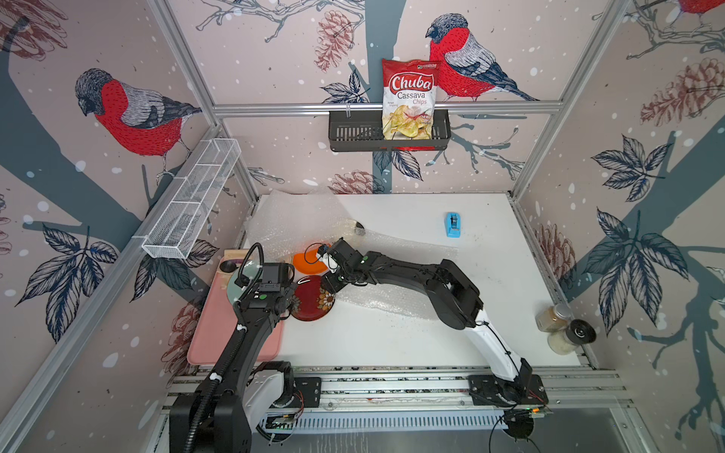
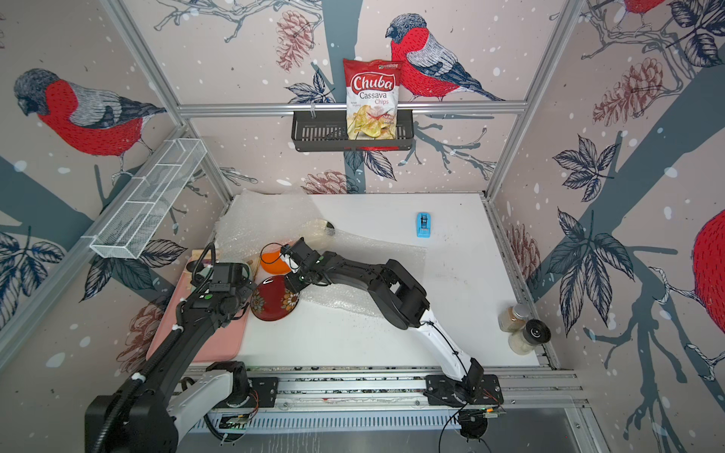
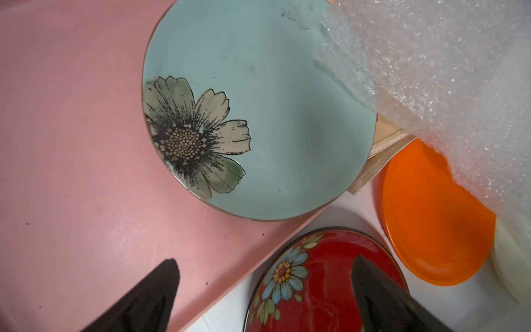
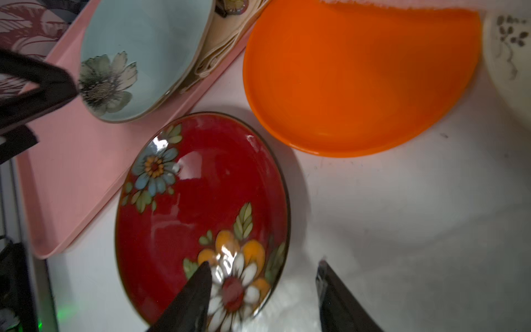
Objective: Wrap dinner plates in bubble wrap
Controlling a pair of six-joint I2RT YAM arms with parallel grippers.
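The red plate with painted flowers (image 4: pixel 210 182) lies flat on the white table beside the pink tray. Above its right side is my right gripper, fingers apart, the rim showing between them; contact cannot be made out. My left gripper stands open over the tray edge and the red plate, holding nothing. A pale green flower plate (image 3: pixel 265 127) rests in the tray. Behind the red plate is an orange plate (image 3: pixel 437 215), partly under bubble wrap (image 3: pixel 448 72). A cream plate (image 4: pixel 511 66) shows at the edge of the right wrist view.
A flat bubble wrap sheet (image 1: pixel 392 298) lies under the right arm. The pink tray (image 1: pixel 215 332) is at the left, a blue tape dispenser (image 1: pixel 452 225) at the back right, and two jars (image 2: pixel 521 328) by the right edge. The front middle is clear.
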